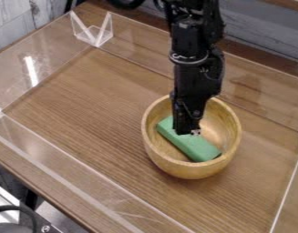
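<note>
A round tan wooden bowl (191,165) sits right of centre on the wooden table. Inside it lies a green rectangular block (190,140), tilted diagonally. My black gripper (190,119) hangs just above the bowl's back part, over the upper end of the block. Its fingertips are dark and small, so how far apart they stand is hard to make out; I see the block lying in the bowl beneath them.
A clear V-shaped holder (94,29) stands at the back left. The table (78,136) is clear to the left and front. Dark cables lie at the lower left edge.
</note>
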